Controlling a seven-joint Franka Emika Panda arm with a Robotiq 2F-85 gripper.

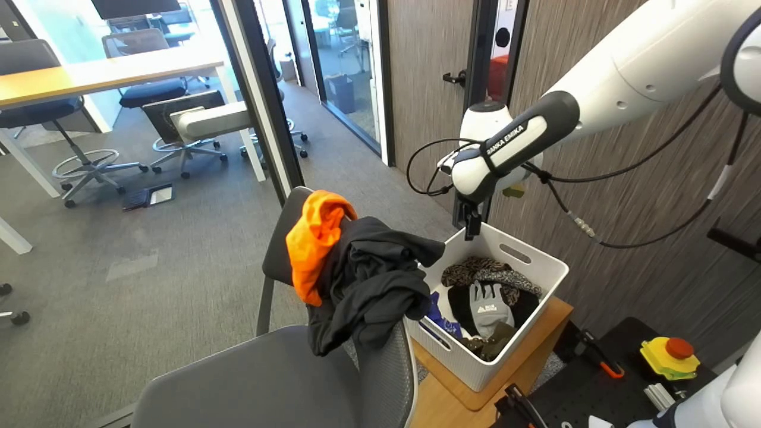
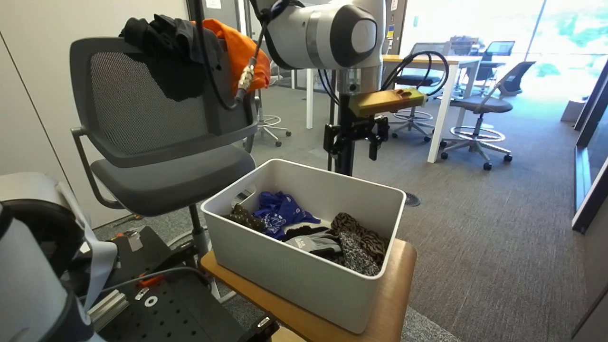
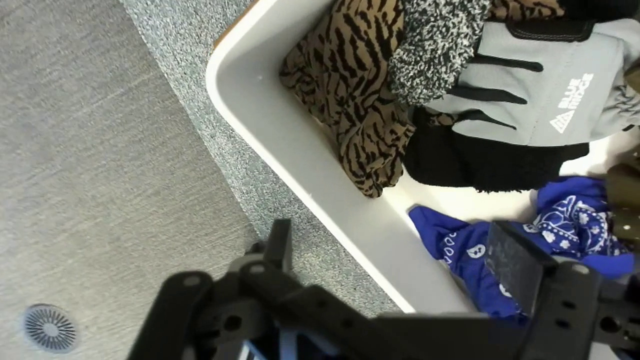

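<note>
My gripper (image 2: 354, 142) is open above the far rim of a white bin (image 2: 302, 290), with nothing between its fingers. In the wrist view one finger (image 3: 519, 264) shows over the blue bandana (image 3: 456, 240) and the other over the floor outside the bin wall. Inside the bin lie a grey glove (image 3: 540, 84) on black cloth (image 3: 492, 162), a tiger-striped cloth (image 3: 354, 78), a black-and-white speckled knit (image 3: 438, 48) and a dark olive cloth (image 1: 499, 342). Over the chair's back hang an orange cloth (image 1: 314, 246) and black garments (image 1: 378, 278).
The grey chair (image 1: 250, 385) stands beside the bin, which rests on a wooden stool top (image 2: 402, 273). A black board (image 2: 171, 308) with tools and a red-topped emergency button (image 1: 674, 356) lie close by. Open floor stretches beyond the bin.
</note>
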